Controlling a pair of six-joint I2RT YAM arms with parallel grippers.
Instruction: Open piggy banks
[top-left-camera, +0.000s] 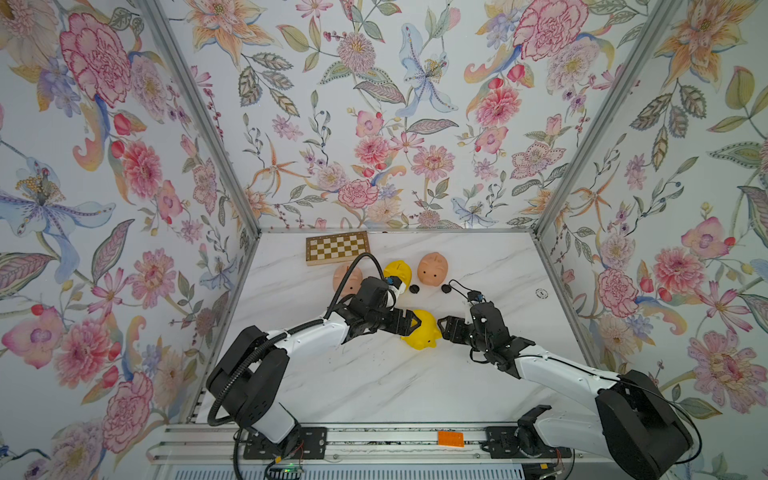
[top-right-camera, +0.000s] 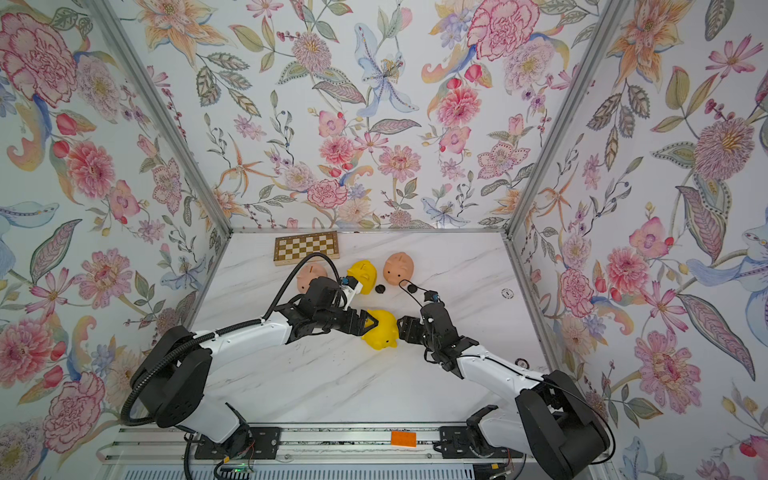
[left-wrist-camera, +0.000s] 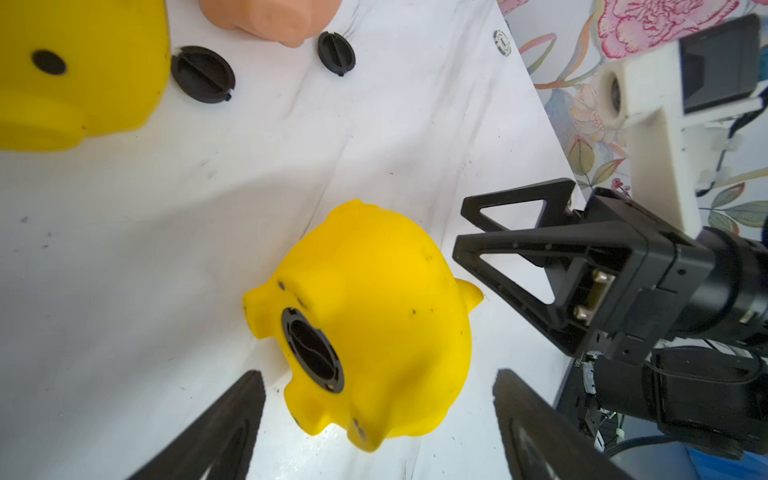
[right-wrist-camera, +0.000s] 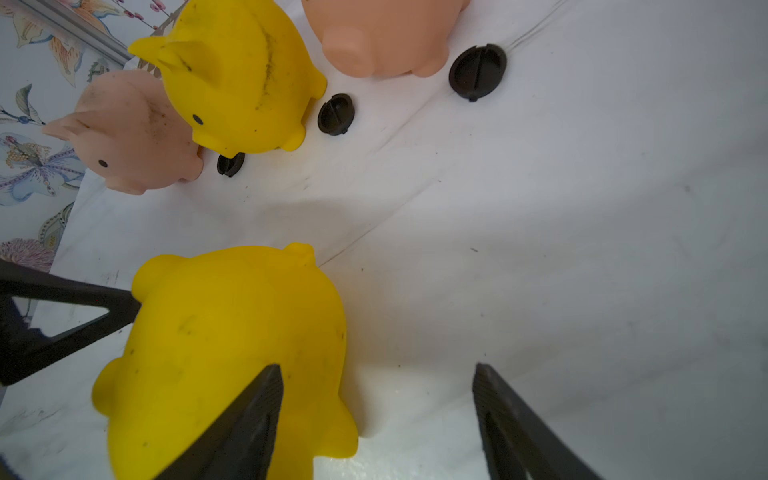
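A yellow piggy bank (top-left-camera: 421, 329) sits near the middle of the table between my two grippers. A round black piece (left-wrist-camera: 313, 349) is set in its body, facing the left wrist camera. Left of the bank, my left gripper is open, its fingers apart with the bank in view between them; contact cannot be made out. On the other side, my right gripper stands open beside the bank, with bare table showing in its gap. One right fingertip (right-wrist-camera: 268, 388) overlaps the bank in the right wrist view.
Behind stand another yellow piggy bank (right-wrist-camera: 240, 76) and two pink ones, a left one (right-wrist-camera: 132, 132) and a right one (right-wrist-camera: 384, 36). Loose black plugs (right-wrist-camera: 477, 72) lie before them. A checkered board (top-left-camera: 337, 247) is at the back left. The front table is clear.
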